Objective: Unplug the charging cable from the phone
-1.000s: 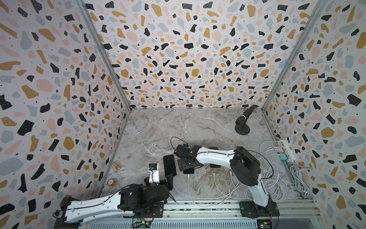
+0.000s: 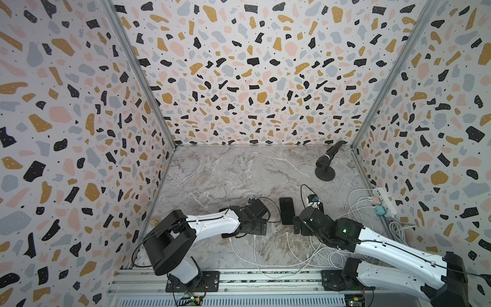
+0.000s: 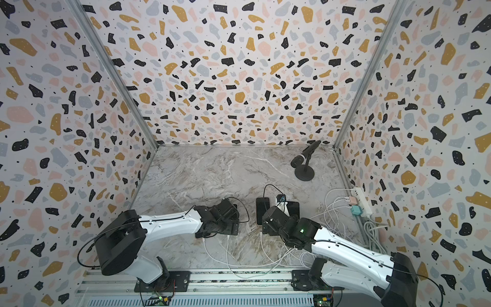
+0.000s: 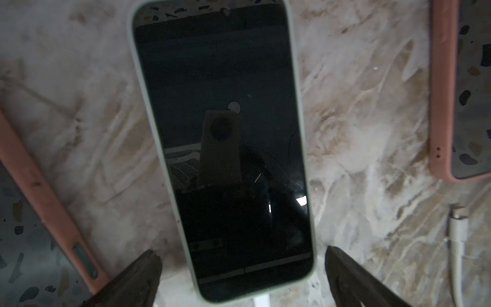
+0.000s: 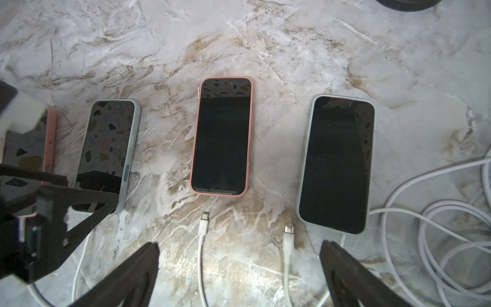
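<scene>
A mint-cased phone (image 4: 230, 153) lies face up under my left gripper, which is open with one finger beside each long side, near the lower end. At its bottom edge a white cable (image 4: 261, 300) shows; the plug itself is not clear. My right gripper hangs open above the table, nothing between its fingers. Ahead of it lie an orange-cased phone (image 5: 222, 138) and another light-cased phone (image 5: 336, 163). Two loose white plugs, a left one (image 5: 203, 220) and a right one (image 5: 288, 240), lie apart from these phones.
Another orange-cased phone (image 4: 46, 204) lies left of the mint one. Coiled white cables (image 5: 455, 220) and a power strip (image 2: 384, 201) occupy the right side. A dark stand (image 2: 325, 171) is at the back right. The back of the table is otherwise clear.
My left arm has come from the front left to over the mint phone. My right arm, which was over that phone, has moved right and now stands near the orange and light-cased phones.
</scene>
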